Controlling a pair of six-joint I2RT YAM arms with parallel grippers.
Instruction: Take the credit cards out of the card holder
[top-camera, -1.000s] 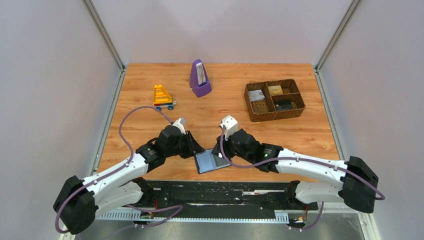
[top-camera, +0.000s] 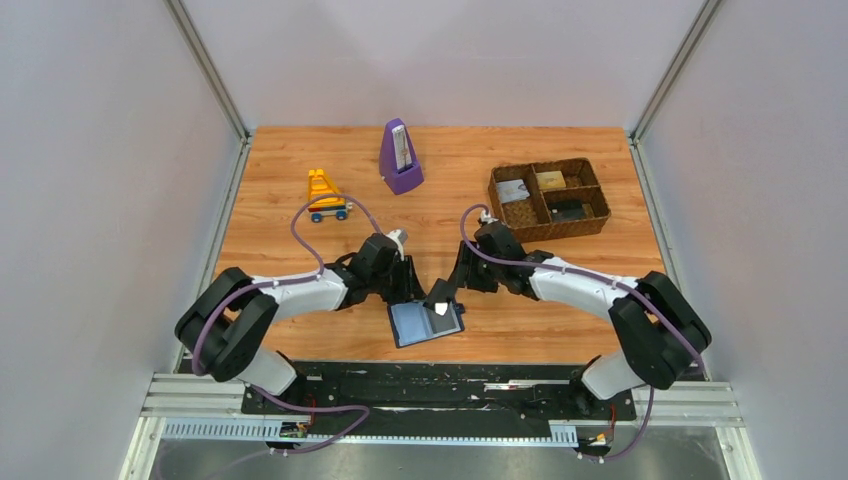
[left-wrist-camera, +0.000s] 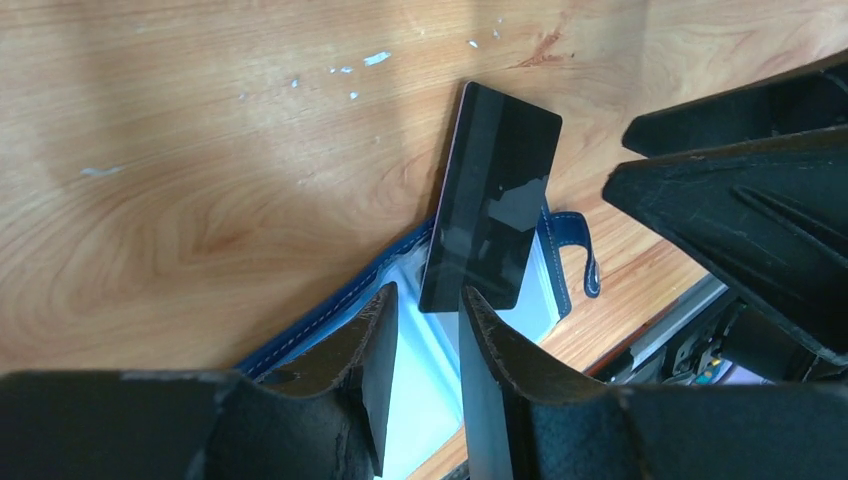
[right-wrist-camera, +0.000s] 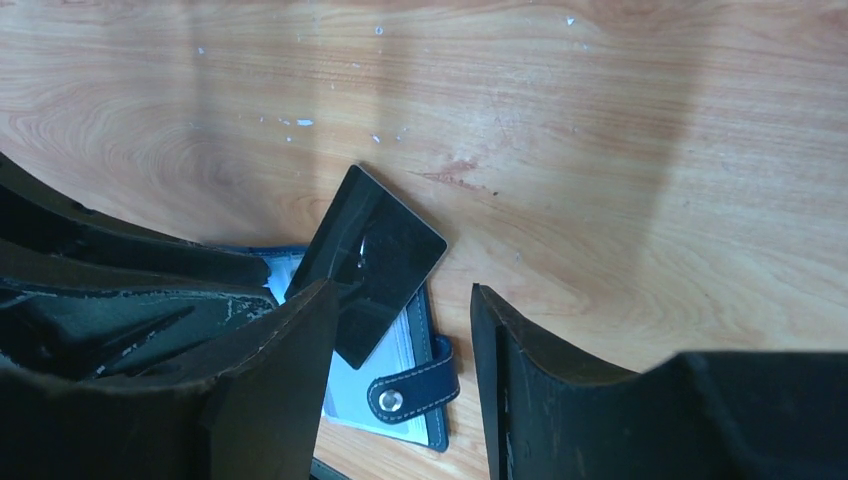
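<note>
The black credit card (top-camera: 440, 293) lies slantwise across the top edge of the opened blue card holder (top-camera: 411, 322), part on it and part over the wood. In the left wrist view this card (left-wrist-camera: 494, 195) shows reflections and lies ahead of my left gripper, which is open over the holder with nothing between its fingers. My right gripper stands open and empty, its fingertips either side of the card's right part as seen in its own wrist view. The holder's snap strap (right-wrist-camera: 415, 391) sticks out at its right side.
A divided wicker basket (top-camera: 567, 228) stands back right, with cards in its compartments. A purple metronome (top-camera: 402, 160) and a yellow toy cart (top-camera: 325, 193) stand further back. Both grippers are close together over the holder; bare table lies behind them.
My right gripper has moved right and back. My left gripper has come right, nearer the card, and opened somewhat. The card and holder look to lie where they were.
</note>
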